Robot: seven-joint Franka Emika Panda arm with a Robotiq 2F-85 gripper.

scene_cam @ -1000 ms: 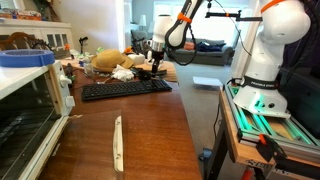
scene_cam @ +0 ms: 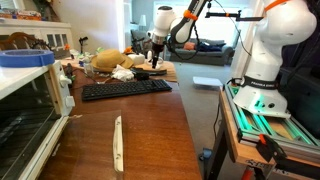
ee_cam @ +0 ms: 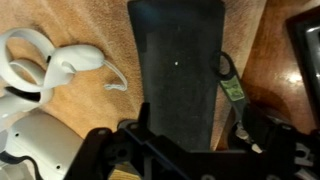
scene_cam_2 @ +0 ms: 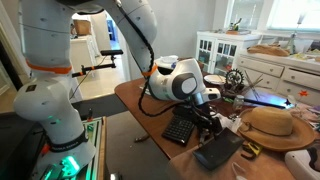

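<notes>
My gripper hangs open over a flat black rectangular object (ee_cam: 180, 65), its dark fingers spread at the lower edge of the wrist view. That black object lies on the wooden surface, and its lower part runs down behind the gripper. In exterior view 2 the gripper (scene_cam_2: 207, 132) is near the black object (scene_cam_2: 217, 150). From exterior view 1, the gripper (scene_cam: 156, 57) appears small above the far end of the table. I see nothing held between the fingers.
A black keyboard (scene_cam: 125, 89) lies nearer the front. Right of the black object is a dark-handled tool (ee_cam: 232, 85); a white looped item (ee_cam: 60, 62) lies left. A straw hat (scene_cam_2: 278, 122) sits close by. The near tabletop (scene_cam: 160, 135) is mostly clear.
Over the last second my gripper has risen a little above the far end of the table. The keyboard and the hat have stayed where they were.
</notes>
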